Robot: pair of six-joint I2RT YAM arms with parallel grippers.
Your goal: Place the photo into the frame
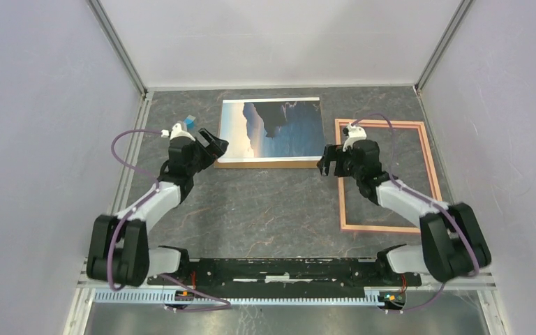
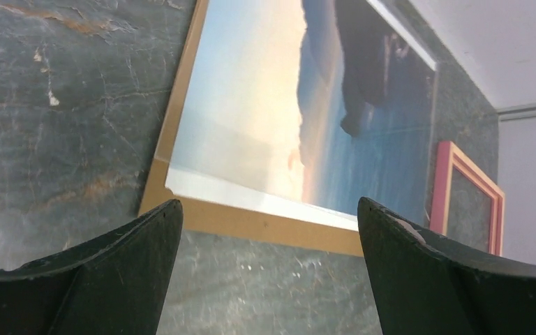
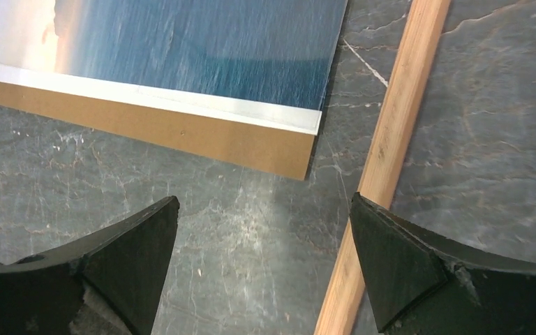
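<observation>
The photo [image 1: 272,129], a sea cliff print with white edges, lies flat on a brown backing board [image 1: 265,165] at the back centre. To its right the empty wooden frame [image 1: 394,227] rests on the table. My left gripper [image 1: 218,144] is open by the board's near left corner, with nothing between its fingers; the left wrist view shows the board's brown edge [image 2: 251,226] beyond its fingertips. Near the board's right corner my right gripper [image 1: 329,159] stands open and empty. In the right wrist view, the board corner [image 3: 279,150] and a frame side [image 3: 391,132] appear ahead of it.
A small blue object [image 1: 190,121] lies at the back left. Walls close off both sides and the back. The grey table [image 1: 265,216] in front of the board is clear, and a narrow gap separates board from frame.
</observation>
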